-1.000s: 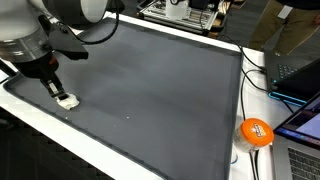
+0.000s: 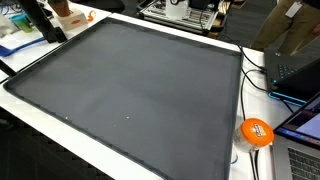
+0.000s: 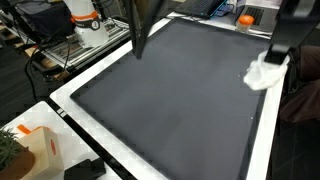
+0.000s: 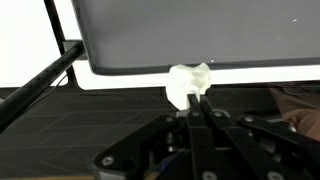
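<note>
A crumpled white cloth or tissue (image 3: 265, 73) hangs from my gripper (image 3: 275, 54) at the right of the second exterior view. In the wrist view the cloth (image 4: 185, 86) sticks out past the fingertips of the shut gripper, overlapping the white border of the grey board. The part pinched between the fingers is mostly hidden. The large grey board (image 2: 135, 85) has a dark rim and a bare surface. The cloth does not show in the first exterior view.
A jar with an orange lid (image 2: 254, 135) stands on the white table beside the board. Laptops (image 2: 296, 155) line the right edge. A potted cactus (image 3: 10, 150) and a white-and-orange object (image 3: 42, 150) sit at the opposite end.
The board and jar have stayed put.
</note>
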